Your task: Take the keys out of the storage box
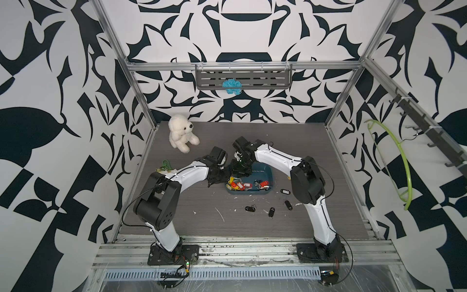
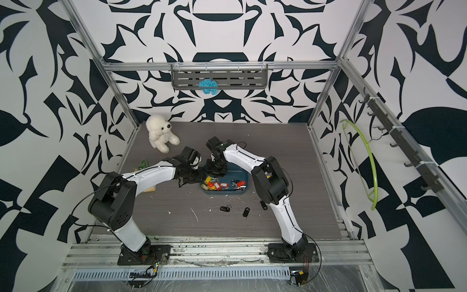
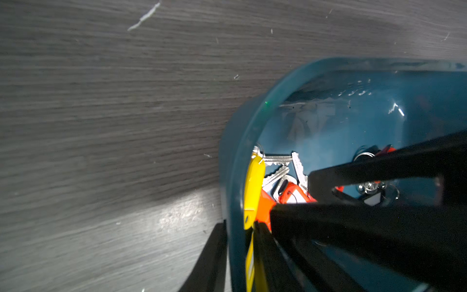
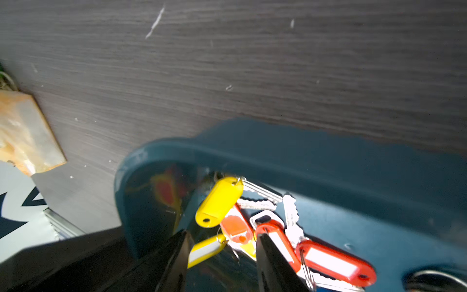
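The dark blue storage box (image 1: 262, 190) stands mid-table. In it lie several keys with red tags (image 4: 335, 262) and yellow tags (image 4: 220, 202), heaped toward its left end; a few keys with metal rings (image 3: 370, 185) lie farther right. My left gripper is shut on the box's left wall, one finger inside and one outside. Above the heap hangs my right gripper, fingers apart. A yellow-and-white tag (image 4: 206, 251) shows between its fingers in the right wrist view; no contact can be made out. In the left wrist view the right fingers (image 3: 316, 216) cover part of the heap.
Several black key fobs (image 1: 250, 208) lie on the table in front of and right of the box. A white plush dog (image 1: 181, 133) sits back left, and a bag (image 4: 34, 133) lies left of the box. The back right of the table is clear.
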